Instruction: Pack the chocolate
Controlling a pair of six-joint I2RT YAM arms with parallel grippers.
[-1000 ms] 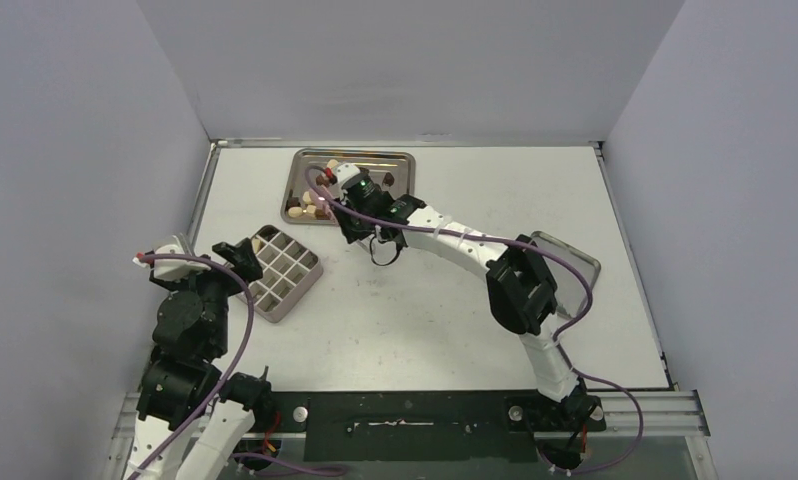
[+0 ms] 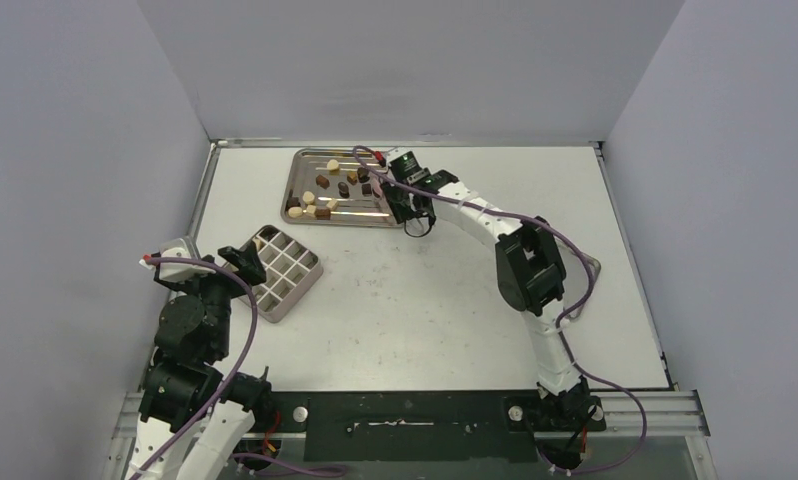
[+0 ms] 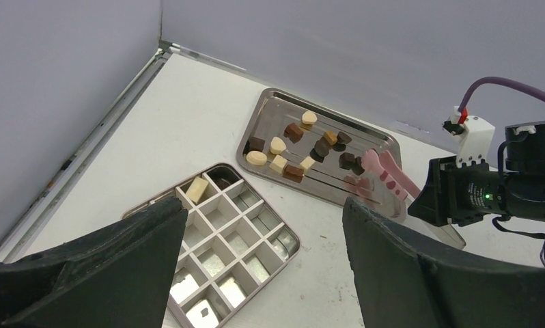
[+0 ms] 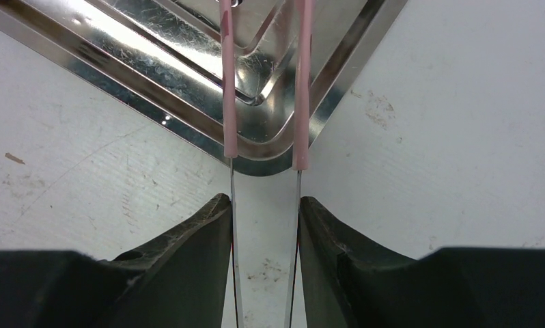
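Observation:
Assorted dark, brown and cream chocolates lie on a metal tray [image 2: 305, 180] at the back. The compartment box [image 3: 283, 256] at front left holds a cream piece [image 3: 197, 190] and a dark one in its back compartments. My right gripper is over the tray's right corner, its pink-tipped tongs apart. My left gripper hangs open over the box, with nothing between its fingers.
An empty-looking tray [image 2: 591, 265] lies at the right, partly under the right arm. The middle of the white table is clear, and walls bound the sides and back.
My right gripper has moved right and toward the back, from over the chocolates to the tray's right end. The left arm is unchanged.

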